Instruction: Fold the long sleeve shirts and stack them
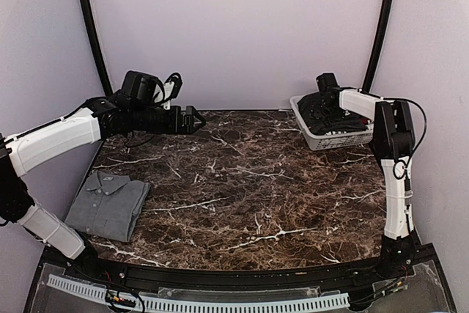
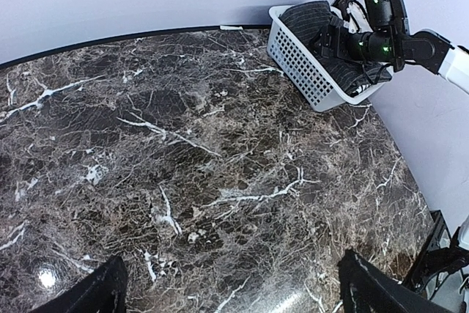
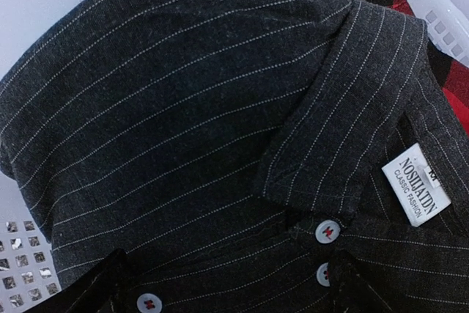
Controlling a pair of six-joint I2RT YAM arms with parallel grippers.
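Note:
A folded grey shirt [image 1: 108, 207] lies flat at the table's left front, collar toward the back. In the basket [image 1: 341, 141] at the back right, a dark pinstriped shirt [image 3: 168, 108] lies on top, its collar, buttons and white label showing in the right wrist view. Red-and-black checked cloth [image 3: 452, 82] shows beneath it. Right over the pinstriped shirt, my right gripper is open, fingers apart and holding nothing. My left gripper [image 1: 192, 120] stays open and empty above the back left of the table.
The middle of the marbled table [image 1: 242, 196] is bare. Around the shirts rise the basket's white perforated walls [image 2: 304, 71]. Pale side walls close in the table at left, right and back.

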